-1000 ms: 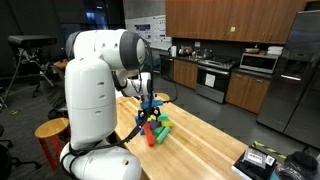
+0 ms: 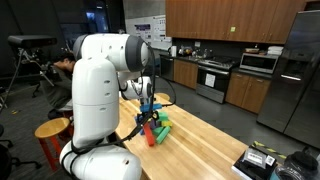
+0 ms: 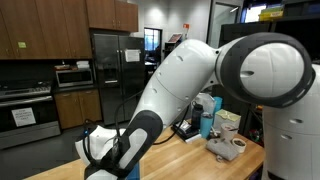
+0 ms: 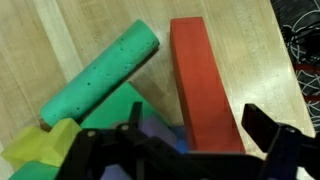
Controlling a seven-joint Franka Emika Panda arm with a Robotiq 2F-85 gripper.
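A long red block (image 4: 202, 75) lies on the wooden table, running from the top of the wrist view down between my fingers. My gripper is open, with one finger on each side of the red block's near end. Whether either finger touches it I cannot tell. In exterior view 1 the gripper (image 2: 148, 110) is low over the blocks at the table's left side, with the red block (image 2: 149, 134) beside it. Exterior view 2 hides the blocks behind the arm.
Left of the red block lie a green cylinder (image 4: 103, 73), a green block (image 4: 113, 108), a yellow block (image 4: 40, 142) and a purple block (image 4: 158, 130), close together. A dark mesh object (image 4: 302, 45) is at the right edge. The table's middle (image 2: 205, 145) is bare.
The arm has shifted slightly and my gripper appears a little lower over the blocks. The blocks show no clear movement.
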